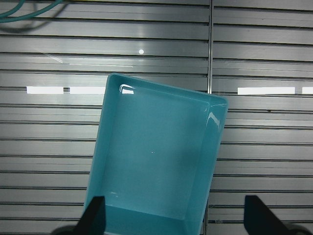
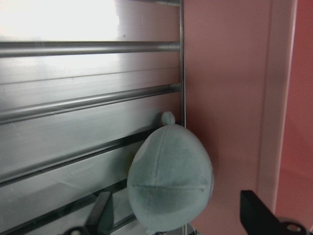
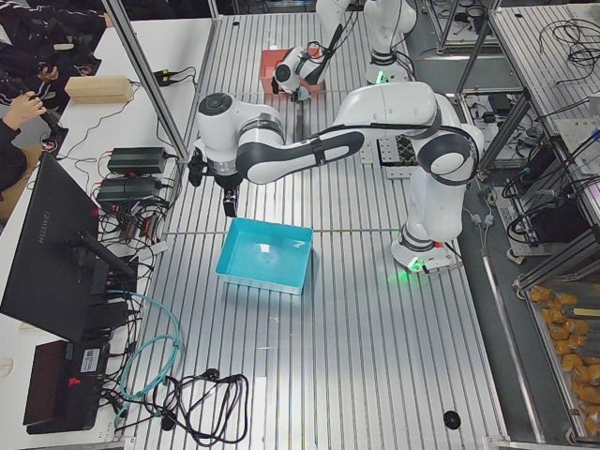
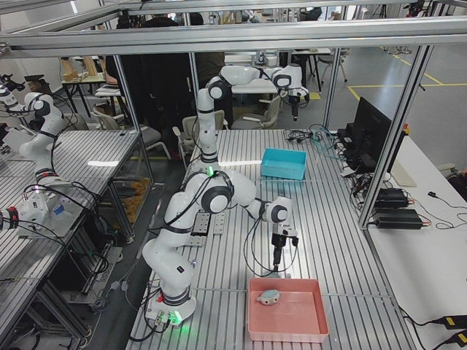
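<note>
My left gripper hangs open above the teal tray (image 1: 156, 147), which is empty; in the camera left view it is at the tray's far left corner, higher up. My right gripper is open just beyond the pink tray (image 4: 288, 328), its fingers either side of and above a pale grey-green plush toy (image 2: 168, 176) that lies on the slatted table against the tray's outer wall. In the camera right view another small pale toy (image 4: 268, 297) sits inside the pink tray.
A black monitor (image 3: 47, 244), power boxes and coiled cables line the left side. Slatted table (image 3: 356, 337) around the teal tray is mostly bare. Metal frame posts stand at the edges.
</note>
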